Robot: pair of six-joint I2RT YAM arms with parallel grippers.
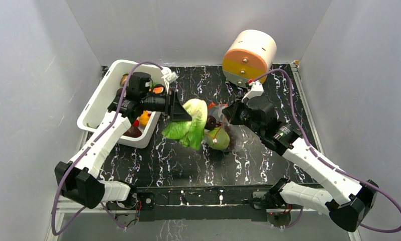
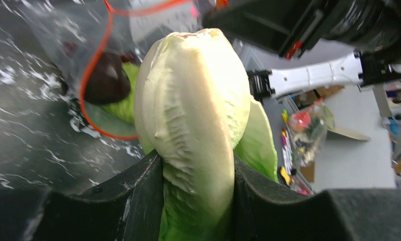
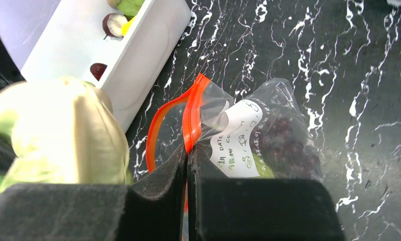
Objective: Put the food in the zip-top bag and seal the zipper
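Note:
A leafy lettuce [image 1: 188,125] is held by my left gripper [image 1: 178,108], shut on its green leafy part, just left of the bag's mouth. The zip top bag [image 3: 259,145] lies on the dark marble top with a green round item [image 1: 218,138] and dark round food inside. My right gripper is shut on the rim of the bag at its orange zipper [image 3: 193,115], holding it up. In the left wrist view the lettuce [image 2: 193,100] fills the middle, in front of the bag's red edge.
A white bin [image 1: 90,110] of vegetables and fruit stands at the left. A small drawer cabinet [image 1: 248,52] stands at the back right. The counter is clear in front of the bin and right of the bag.

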